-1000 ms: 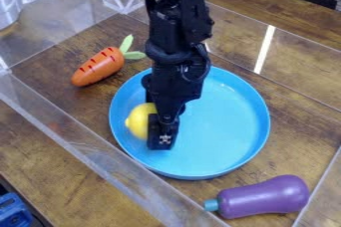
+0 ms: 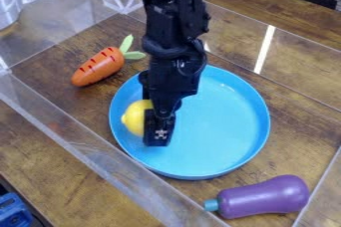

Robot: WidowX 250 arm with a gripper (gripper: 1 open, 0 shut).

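My black gripper reaches down from the top into a blue plate, shut on a yellow object on the plate's left side. The fingers hide part of that object, but its lemon shape with a pointed tip is clear.
An orange carrot toy lies on the wooden table at the upper left. A purple eggplant toy lies at the lower right. A clear plastic edge crosses the lower left, with a blue item in the corner.
My gripper and the yellow object have shifted very slightly to the left. The plate and other toys have stayed in place.
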